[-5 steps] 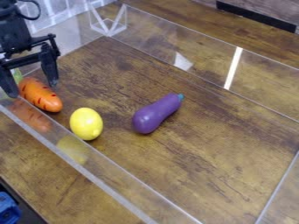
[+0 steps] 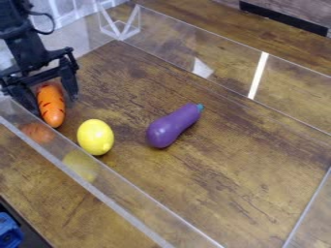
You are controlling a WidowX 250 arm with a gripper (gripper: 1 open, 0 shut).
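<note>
At the left, my black gripper is open and lowered over an orange carrot, its fingers on either side of the carrot's upper part. The carrot lies along the clear wall at the left. A yellow lemon lies to the carrot's right, and a purple eggplant with a green tip lies near the middle of the wooden floor.
Clear low walls enclose the wooden floor. The right half and the back of the floor are clear. A blue object is at the bottom left, outside the wall.
My gripper has moved slightly and come lower around the carrot's upper end. The lemon and eggplant have not moved.
</note>
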